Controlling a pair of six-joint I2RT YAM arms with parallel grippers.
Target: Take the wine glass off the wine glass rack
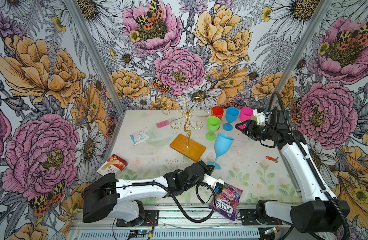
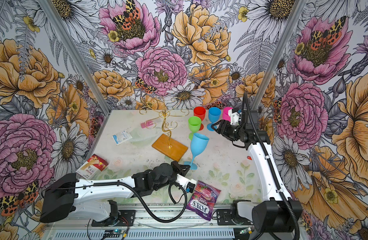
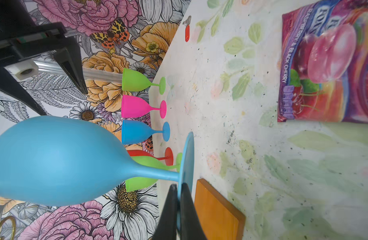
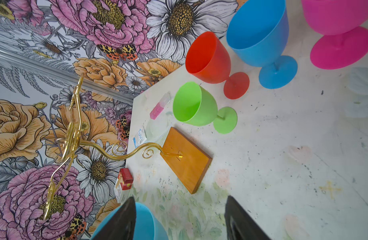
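The gold rack point(image 1: 187, 114) stands on its wooden base point(image 1: 187, 152), no glass hanging from it. My left gripper point(image 1: 208, 166) is shut on the foot of a light blue wine glass point(image 1: 222, 142), low over the table right of that base; in the left wrist view the foot's rim meets the fingertips. My right gripper point(image 2: 218, 125) hangs at the back right beside the coloured glasses; in the right wrist view its fingers are apart, nothing between them, with the light blue glass beyond.
Green point(image 1: 212, 124), red point(image 1: 216, 113), blue point(image 1: 231, 115) and pink point(image 1: 246, 112) glasses stand at the back right. A sweets bag point(image 1: 228, 200) lies at the front, packets point(image 1: 138, 136) at the left. The right middle of the table is fairly clear.
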